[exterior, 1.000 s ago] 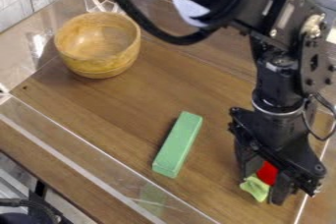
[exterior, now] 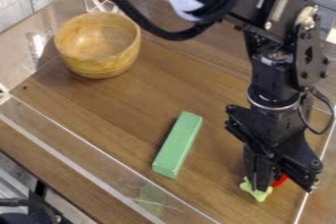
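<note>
My gripper [exterior: 262, 174] is low at the front right, over a small red object [exterior: 281, 180] and a light green piece [exterior: 256, 191], both mostly hidden beneath it. Its fingers look close together; whether anything is between the fingertips is hidden. A long green block [exterior: 178, 144] lies on the wooden table [exterior: 118, 110] to the left of my gripper, apart from it.
A wooden bowl [exterior: 97, 56] stands at the back left. The middle of the table is clear. A transparent edge strip runs along the front and left of the table.
Over the last second my gripper's fingers have moved over the red object, covering more of it. The bowl and green block have not moved.
</note>
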